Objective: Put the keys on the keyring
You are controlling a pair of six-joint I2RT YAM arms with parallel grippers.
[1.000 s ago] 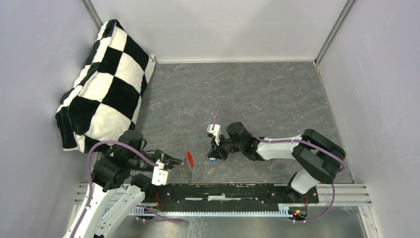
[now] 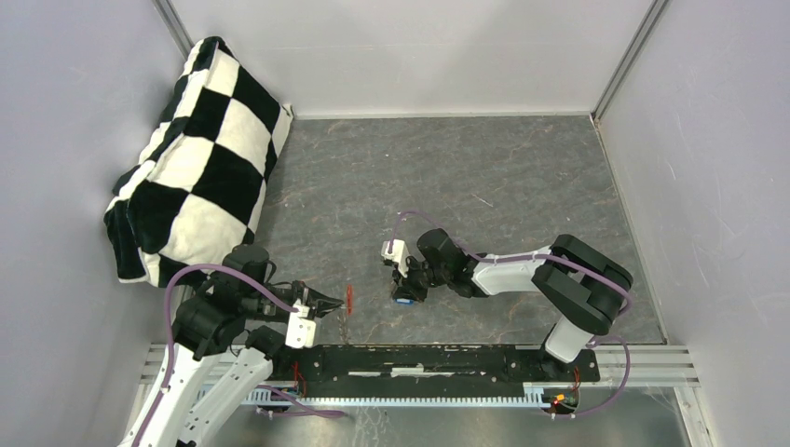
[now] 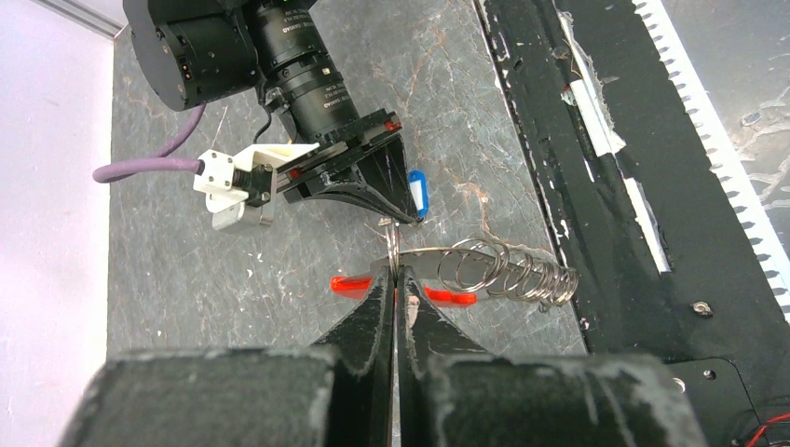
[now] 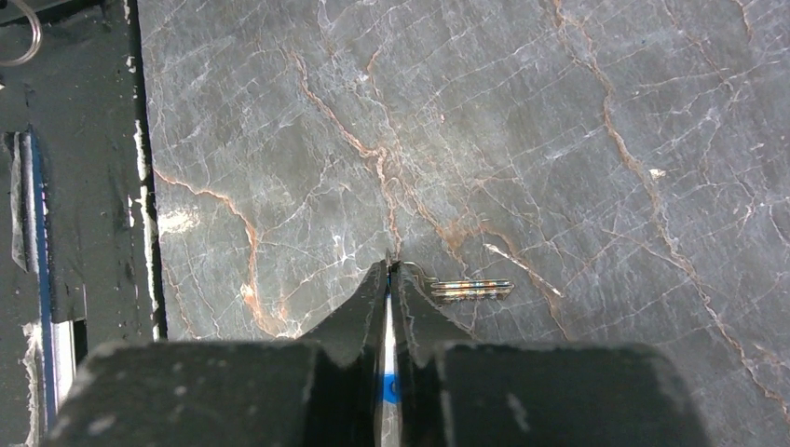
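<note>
My left gripper is shut on a thin metal keyring (image 3: 392, 244), seen edge-on at the fingertips. With it hang a red-and-grey piece (image 3: 451, 297) and a coil of silver wire (image 3: 531, 279), partly behind the fingers. My right gripper points down at the table with its tips almost together; a narrow gap shows further back. Beside its tips is a silver key (image 4: 470, 289). Through that gap shows a blue and white tag, also visible beside the right fingers in the left wrist view. Whether the tips pinch anything is unclear.
A black-and-white checkered cushion (image 2: 200, 168) lies at the back left. The black strip (image 2: 415, 363) with a white toothed rail runs along the front edge. The grey table (image 2: 447, 168) is bare behind both grippers.
The red piece below the left gripper has swung left and hangs straighter, while the left arm stays still. The right arm has shifted slightly left; the blue tag is slightly further right.
</note>
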